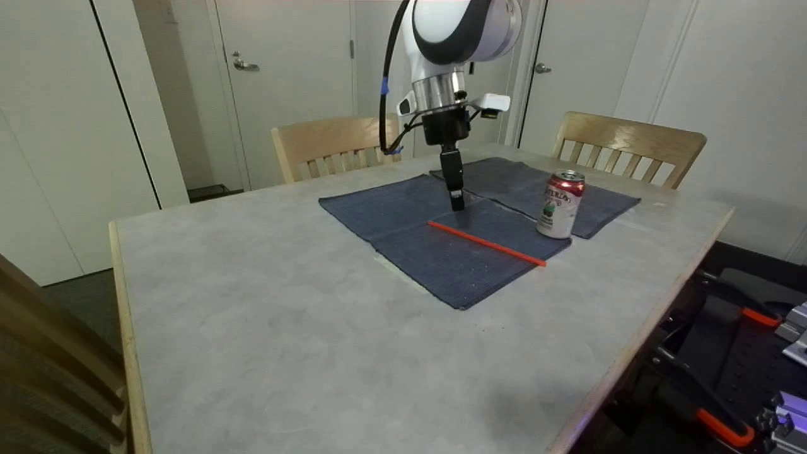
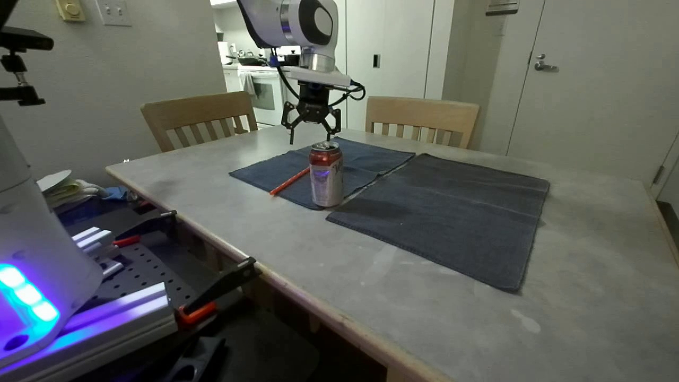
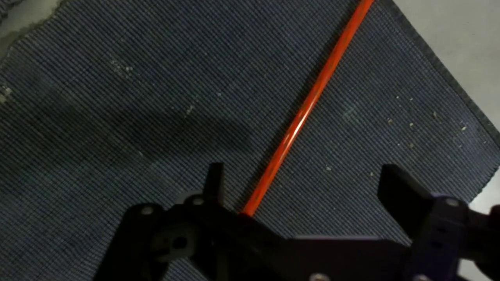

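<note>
A thin orange-red straw [image 1: 486, 243] lies flat across a dark blue cloth [image 1: 412, 250] on the table. My gripper [image 2: 310, 139] is open above the cloth, its fingers spread and nothing held between them. In the wrist view the straw [image 3: 300, 117] runs diagonally from the top down to between the two fingers, nearer the left one; its lower end is hidden behind the gripper body. A red and white can [image 1: 561, 204] stands upright at the cloth's edge, beside the straw's right part in exterior view 1.
A second dark cloth [image 2: 445, 216] lies alongside the first. Wooden chairs [image 1: 333, 147] stand at the table's far side. Much of the grey tabletop [image 1: 302, 325] is bare. Clamps [image 2: 223, 283] grip the table edge near the robot's base.
</note>
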